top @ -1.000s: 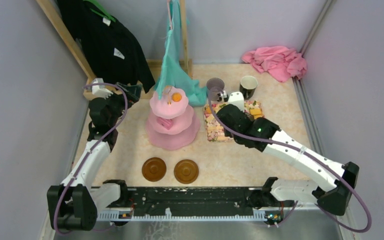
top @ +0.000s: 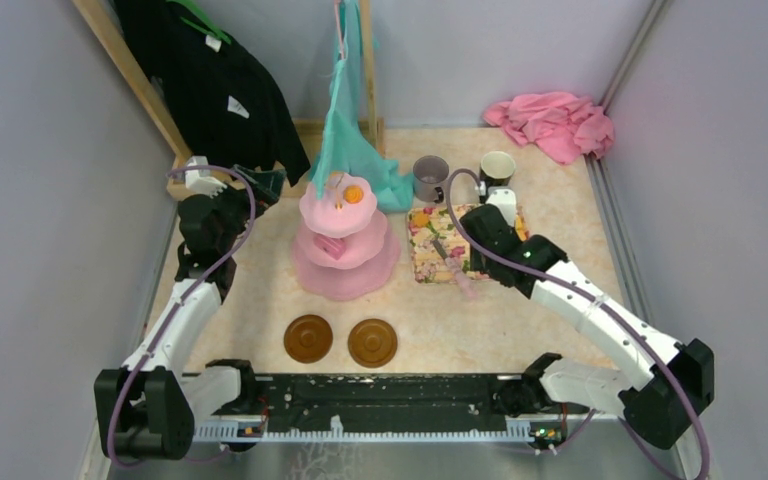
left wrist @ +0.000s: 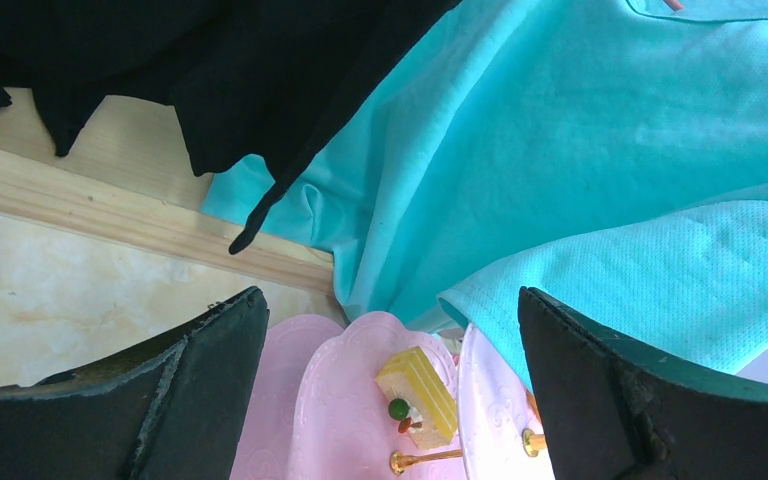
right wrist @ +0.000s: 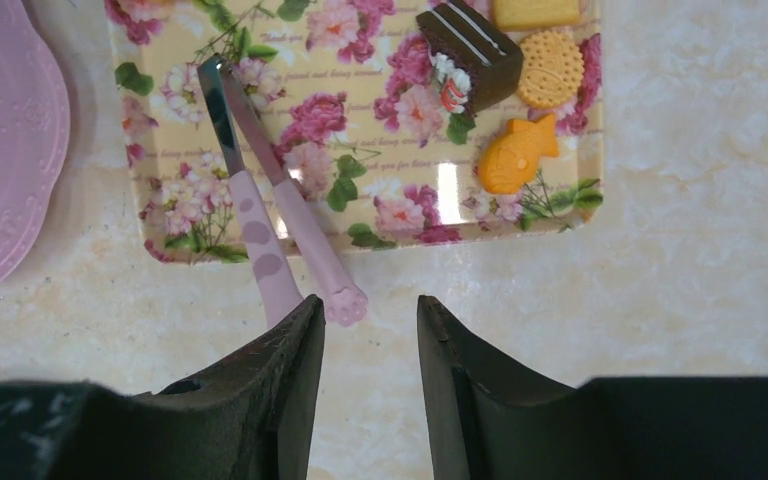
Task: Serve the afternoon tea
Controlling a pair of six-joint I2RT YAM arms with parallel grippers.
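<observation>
A pink three-tier stand (top: pixel 345 284) holds small cakes, beside a floral tray (top: pixel 425 255). On that tray, in the right wrist view, lie two pink-handled utensils (right wrist: pixel 315 240), a chocolate cake (right wrist: pixel 470 65), a round biscuit (right wrist: pixel 548 70) and a fish-shaped piece (right wrist: pixel 510 160). My right gripper is part open above the tray's near edge, nothing between its fingers, just beside the utensils' handles. My left gripper hangs open left of the stand, facing a yellow cake slice (left wrist: pixel 415 400) on it and teal cloth (left wrist: pixel 580 130).
A grey mug (top: pixel 430 170) and dark cup (top: pixel 498 172) stand behind the tray. Two brown coasters (top: pixel 308 340) lie at the front. Hanging clothes (top: pixel 220 90) border the back left; pink cloth (top: pixel 550 120) lies back right. The front right table is clear.
My right arm has moved rightward and slightly toward the front over the tray, uncovering the utensils in the top view. My left arm has stayed still.
</observation>
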